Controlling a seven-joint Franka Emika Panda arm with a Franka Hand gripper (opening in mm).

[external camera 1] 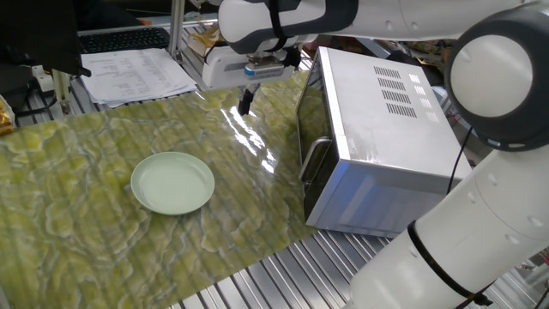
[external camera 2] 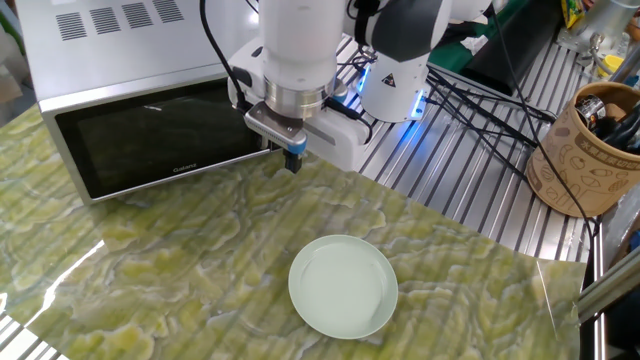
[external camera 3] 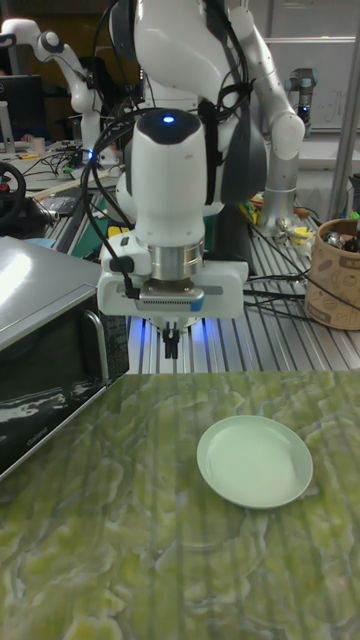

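Note:
A pale green round plate (external camera 1: 173, 184) lies flat on the green marbled mat, its surface bare; it also shows in the second view, the plate (external camera 2: 343, 287) being low and right of centre. My gripper (external camera 3: 170, 341) hangs above the mat, pointing down, well apart from the plate. Its two dark fingers stand close together, and nothing shows between them. Beside the gripper is a silver microwave (external camera 1: 382, 129) with a dark glass front (external camera 2: 165, 135); its door appears shut.
A brown tub of tools (external camera 2: 575, 160) stands on the slatted metal table past the mat's edge. Papers (external camera 1: 137, 75) and a keyboard (external camera 1: 124, 39) lie at the back left. Around the plate, the mat (external camera 1: 77, 232) is clear.

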